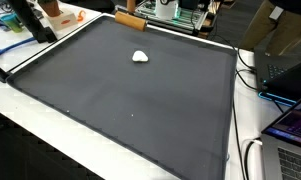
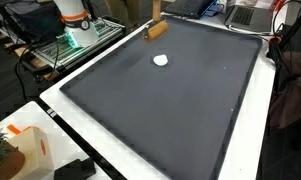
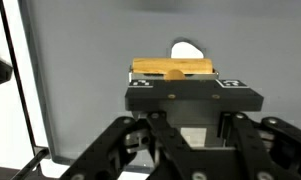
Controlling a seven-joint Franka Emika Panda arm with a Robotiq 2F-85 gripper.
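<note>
A wooden T-shaped tool with a thick crosspiece (image 1: 130,20) shows at the top of exterior view 1, and its upright handle (image 2: 157,9) is cut off by the top edge of exterior view 2. In the wrist view my gripper is shut, with the wooden crosspiece (image 3: 173,66) just beyond its dark fingers; the hold on the handle itself is hidden. A small white object (image 2: 160,60) lies on the grey table surface, apart from the tool. Its rounded edge (image 3: 186,49) peeks out beyond the crosspiece.
Most of the grey tabletop (image 1: 130,100) is bare. A laptop (image 2: 252,18) stands past the far edge. Several boxes and cables (image 1: 20,30) crowd the left side in exterior view 1, and an orange-and-white robot base part (image 2: 75,25) sits at the left in exterior view 2.
</note>
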